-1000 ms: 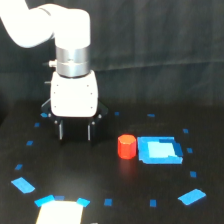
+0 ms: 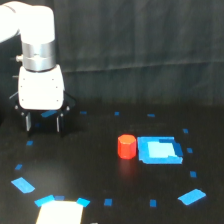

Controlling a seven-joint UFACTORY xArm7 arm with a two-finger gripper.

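My gripper (image 2: 43,124) hangs at the left of the view from a white arm, pointing down. Its two dark fingers stand well apart, and the dark table with some blue tape shows between them. A red cylinder (image 2: 126,147) stands upright on the black table, well to the right of the gripper and apart from it. Close beside the cylinder, on its right, is a shallow blue tray (image 2: 143,157) with a white patch inside.
A pale, cream-coloured block (image 2: 60,212) is cut off by the bottom edge. Small blue tape marks (image 2: 22,185) are scattered over the table. A dark curtain (image 2: 150,50) closes off the back; the front middle is clear.
My gripper has moved to the left and looks smaller, so farther back. Cylinder, tray and block are where they were.
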